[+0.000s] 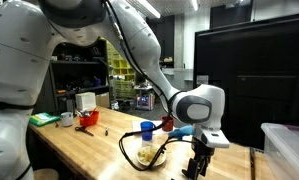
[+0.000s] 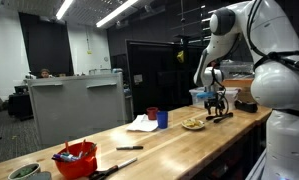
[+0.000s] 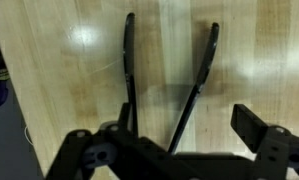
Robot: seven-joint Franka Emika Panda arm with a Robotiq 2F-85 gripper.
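Two long thin black objects (image 3: 129, 65) lie roughly side by side on the wooden table in the wrist view, running away from the gripper. The right one (image 3: 206, 65) slants. My gripper is open above them; the lower part of the right object shows between its fingers, which look apart from it. What kind of objects they are, I cannot tell. In exterior view 1 the gripper (image 1: 197, 163) points down close to the table at the right front. Exterior view 2 shows the gripper (image 2: 216, 108) near the far right end.
A bowl with yellowish contents (image 1: 148, 154) stands left of the gripper, with a blue cup (image 1: 147, 131) behind it. A red container (image 2: 76, 158) and a dark-handled tool (image 2: 114, 168) lie far from the gripper. A translucent bin (image 1: 283, 145) is at the right. Mid-table is mostly clear.
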